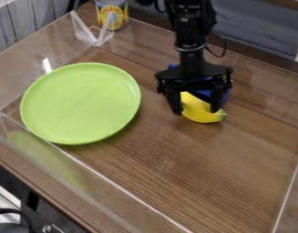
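Note:
My gripper (192,96) hangs from the top centre, its fingers down around a yellow object (202,113), which looks like a toy banana. Just behind it lies a blue object (217,95), largely hidden by the gripper. Whether the fingers touch or grip the yellow piece I cannot tell. A large green plate (78,103) lies to the left, apart from the gripper.
A can (112,13) stands at the back left. The wooden surface (176,182) in front is clear. A clear plastic edge runs along the left side, with black cables at the lower left.

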